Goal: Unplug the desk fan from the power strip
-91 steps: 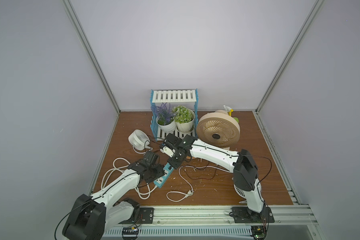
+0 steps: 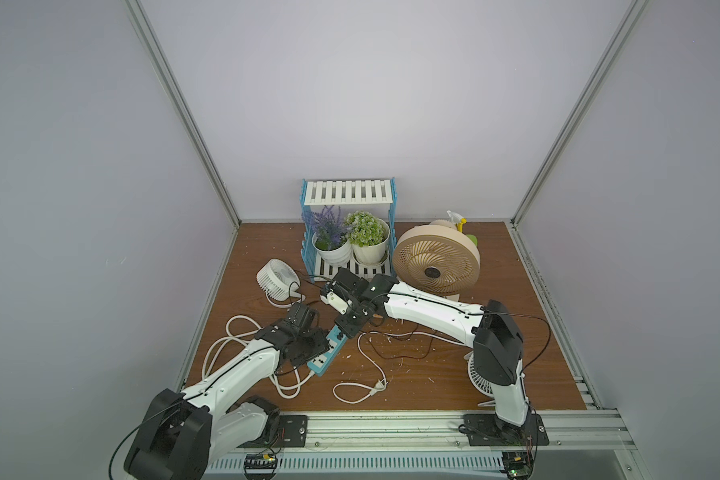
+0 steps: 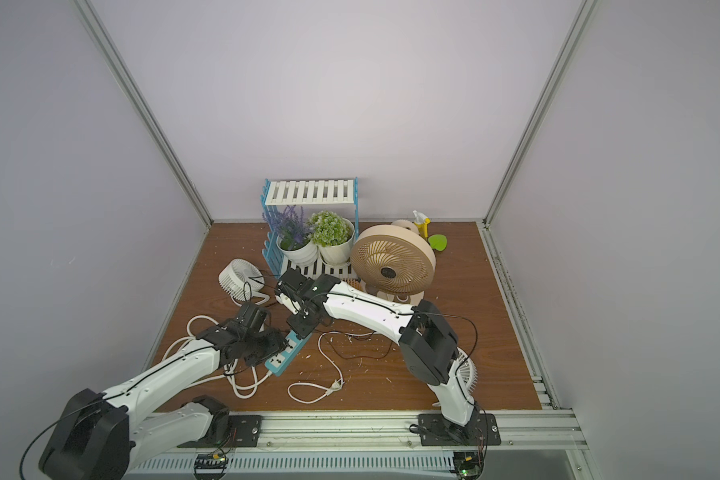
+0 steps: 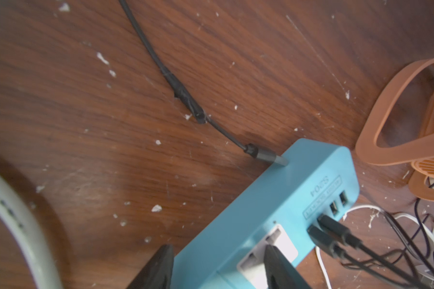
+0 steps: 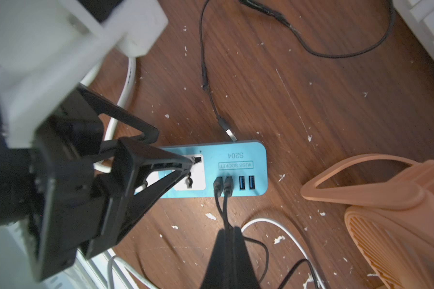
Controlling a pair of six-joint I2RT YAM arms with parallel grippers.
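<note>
The blue power strip (image 5: 248, 155) lies on the table, two black USB plugs (image 5: 228, 185) in its sockets. A loose connector (image 5: 229, 130) lies beside it. My left gripper is shut on the power strip, its fingertips across the body near a white socket panel. My right gripper is shut above the strip's edge, over the cables of the two plugs; whether a cable is between its fingers is unclear. Several fans are in view: small white (image 2: 277, 280), large beige (image 2: 444, 260), another white (image 3: 468, 372) and an orange one (image 4: 390, 149) near the strip.
A plant shelf (image 2: 348, 192) with two pots stands at the back. White cables (image 2: 230, 336) lie looped on the left and front middle. Both arms crowd the middle; bare table (image 2: 520, 320) shows at the right.
The right arm's elbow has shifted slightly to the right, with little movement at its gripper. The left arm and the power strip look unchanged.
</note>
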